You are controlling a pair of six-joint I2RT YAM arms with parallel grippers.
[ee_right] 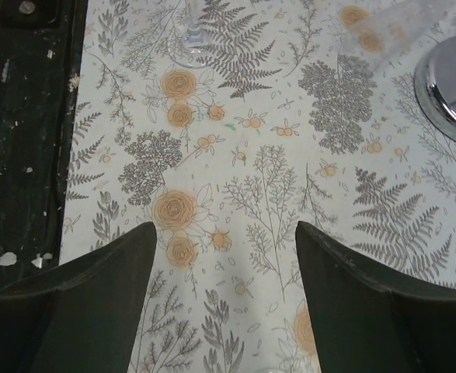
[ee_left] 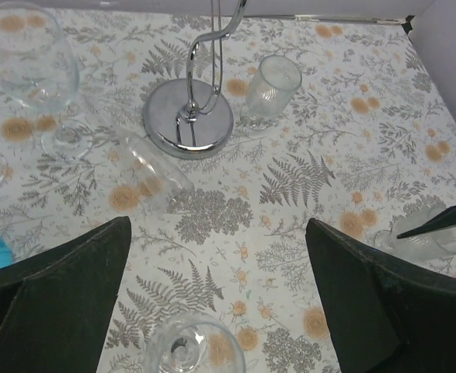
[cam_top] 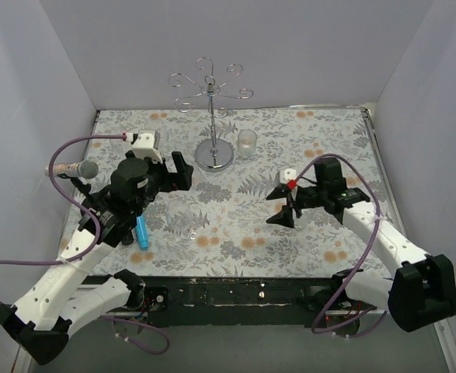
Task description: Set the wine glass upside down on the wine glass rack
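A clear wine glass (ee_left: 154, 171) lies on its side on the table, left of the base of the metal wine glass rack (cam_top: 212, 116). It also shows in the right wrist view as a tilted clear shape (ee_right: 395, 29) beside the rack base. My left gripper (cam_top: 173, 177) hangs open above that area, with the lying glass showing between its fingers in the left wrist view. In the top view it hides most of the lying glass. My right gripper (cam_top: 276, 207) stands open over the right-hand part of the table, nothing between its fingers.
An upright glass (ee_left: 29, 62) stands at the far left and another glass (ee_left: 274, 85) right of the rack base. Nearer the front is a further glass (ee_left: 193, 350); one more (ee_left: 426, 245) is by my right gripper. A blue cylinder (cam_top: 141, 231) lies at left. Centre table is clear.
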